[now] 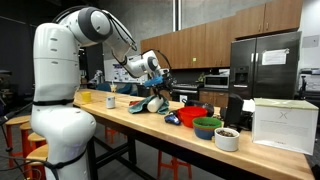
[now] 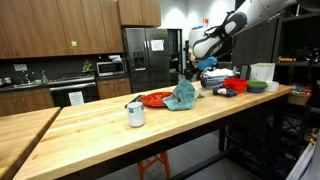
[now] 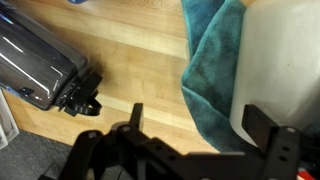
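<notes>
In the wrist view my gripper is open, its two black fingers wide apart with nothing gripped between them. Below it lies a crumpled teal cloth [image 3: 212, 70], and a large white rounded object [image 3: 275, 55] leans in from the right, partly behind the right finger. In exterior view 1 the gripper [image 1: 168, 78] hangs above the table, over the cloth [image 1: 138, 104] and the white object [image 1: 157, 103]. Exterior view 2 shows the teal cloth [image 2: 182, 96] bunched on the wooden table, the gripper [image 2: 206, 64] being higher and to its right.
A dark glossy object with a black knob [image 3: 78, 95] sits left in the wrist view. Elsewhere stand a white mug [image 2: 135, 114], a red tray [image 2: 155, 99], a green bowl [image 1: 207, 126], a white bowl [image 1: 228, 139] and a white box [image 1: 280, 125]. The table's left part is bare in exterior view 2.
</notes>
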